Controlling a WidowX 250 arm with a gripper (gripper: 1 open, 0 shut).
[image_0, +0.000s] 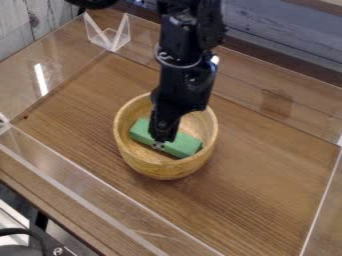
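A yellow round bowl (201, 160) sits near the middle of the table, with a green rectangular block (179, 144) lying inside it. The black gripper (163, 128) reaches down from the top over the bowl's middle, its tips just above or at the block's middle. It appears shut, though the dark fingers are hard to make out, and I cannot tell whether they touch the block.
A clear plastic container (104, 30) stands at the back left. A small blue part shows on the arm. The wooden table (267, 190) is clear to the left and right of the bowl. Dark cables lie at the lower left.
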